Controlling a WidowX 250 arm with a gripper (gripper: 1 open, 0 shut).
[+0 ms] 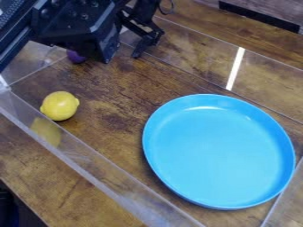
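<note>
The black arm [71, 22] reaches in from the upper left, its gripper low over a purple object [76, 56] that is mostly hidden behind it. The fingers and what may be between them cannot be made out. A yellow lemon [59, 105] lies at the left on the wooden surface. A large blue plate [219, 151] fills the lower right.
Clear plastic walls [101, 173] run along the lower left and the right. The middle of the wooden floor [130, 93] is free. A white strip [235, 69] lies at the upper right.
</note>
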